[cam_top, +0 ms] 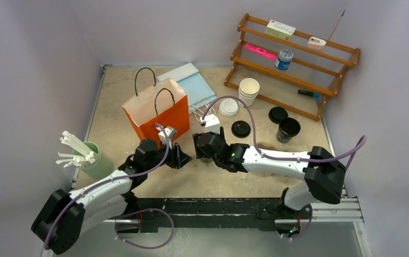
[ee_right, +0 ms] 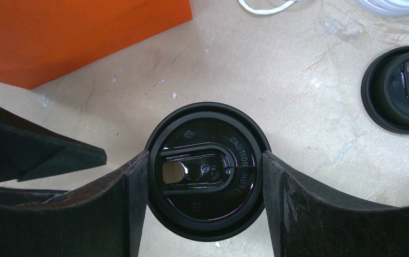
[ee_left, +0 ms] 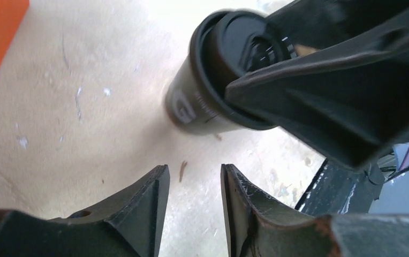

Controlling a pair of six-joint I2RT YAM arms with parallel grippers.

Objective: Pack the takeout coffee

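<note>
A lidded dark coffee cup [ee_left: 186, 101] is at the middle of the table; its black lid [ee_right: 197, 209] is marked "CAUTION HOT". My right gripper is shut on it, seen from above in the right wrist view. My left gripper is just left of the cup, apart from it; its fingertips stand a little apart, and I cannot see anything between them. An orange paper bag [cam_top: 165, 118] with black handles stands behind my left gripper.
Spare black lids [cam_top: 241, 128], white lids [cam_top: 228, 107], white cups [cam_top: 249, 88] and a black cup [cam_top: 288, 129] lie right and behind. A wooden rack [cam_top: 293, 78] is at back right, a straw holder [cam_top: 100, 166] at left.
</note>
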